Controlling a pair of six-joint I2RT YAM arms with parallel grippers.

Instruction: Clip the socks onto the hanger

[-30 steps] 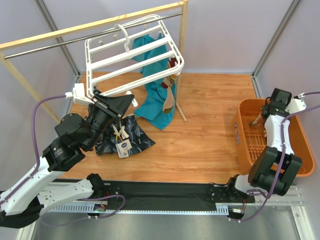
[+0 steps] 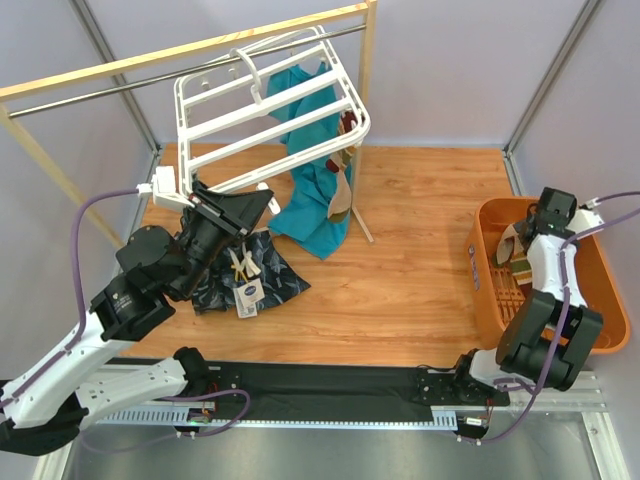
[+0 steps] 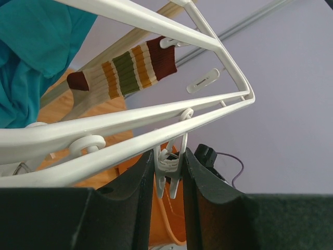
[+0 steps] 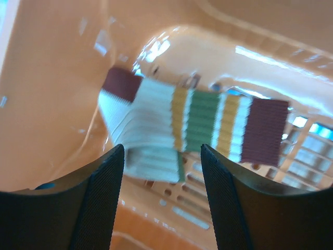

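The white hanger (image 2: 270, 130) hangs from the rack at upper left; my left gripper is shut on one of its white clips below the front bar. A striped sock (image 3: 127, 70) hangs clipped to the hanger behind, beside a teal cloth (image 2: 310, 210). My right gripper is open inside the orange basket, over another striped sock (image 4: 203, 122) with burgundy, green, yellow and cream bands, lying folded on the basket floor.
The orange basket (image 2: 480, 290) stands at the right. A dark patterned cloth (image 2: 285, 285) with tags lies under the hanger. The middle of the wooden table (image 2: 410, 270) is clear.
The right gripper has shifted slightly down in the top view, with more of the sock showing in the basket. The left arm and hanger have moved very slightly to the right.
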